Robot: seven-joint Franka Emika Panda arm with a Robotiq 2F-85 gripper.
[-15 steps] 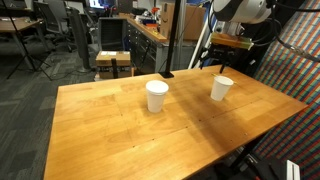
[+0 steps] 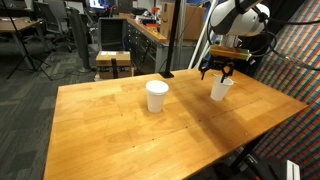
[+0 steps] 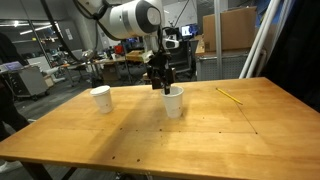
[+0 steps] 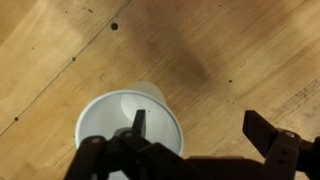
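One white cup stands upright toward the right side of the wooden table. Just above it is my gripper, open and holding nothing. Looking down in the wrist view, the left finger overlaps the opening of this cup, while the right finger is over bare table outside it. The cup's right rim lies between them in that view. Exterior view 2 has the fingers close to the rim of the cup; whether they touch it I cannot tell. A second white cup stands apart, near the table's middle.
A thin yellow stick lies on the table in exterior view 2. The left half of the table in exterior view 1 is clear. Chairs and a cabinet stand behind it.
My gripper has come down closer to the right-hand cup, its fingers still apart. Both cups have kept their places.
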